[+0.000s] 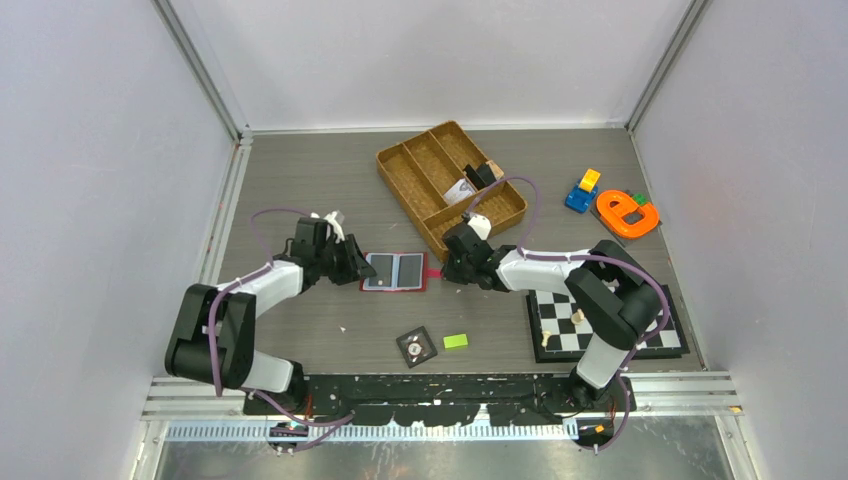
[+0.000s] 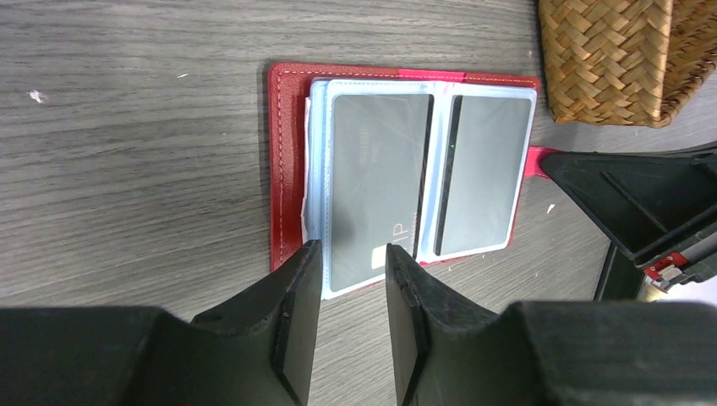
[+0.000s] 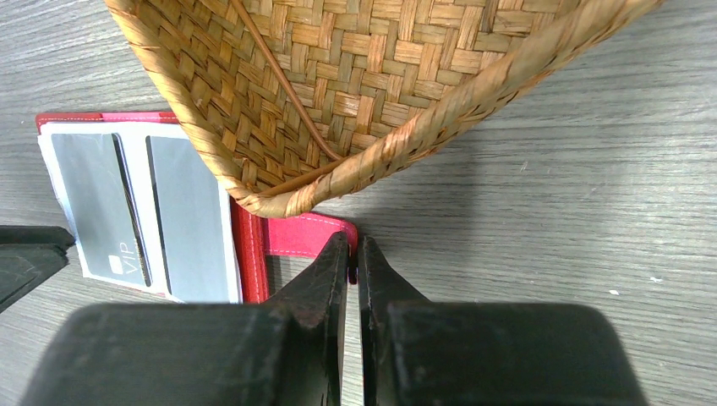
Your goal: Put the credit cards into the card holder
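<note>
The red card holder [image 1: 394, 287] lies open on the table, with grey card slots [image 2: 376, 169] facing up. My left gripper hovers at its near left part, fingers a little apart; whether anything is between them I cannot tell. My right gripper is shut on the holder's pink tab [image 3: 300, 233], at the holder's right side beside the basket. Grey cards are inside the slots, one marked VIP.
A woven divided basket [image 1: 410, 185] stands behind the holder. A compass-like square [image 1: 416, 362], a green block [image 1: 456, 341], a chessboard [image 1: 655, 345] and toys [image 1: 627, 212] lie around. The table's left part is clear.
</note>
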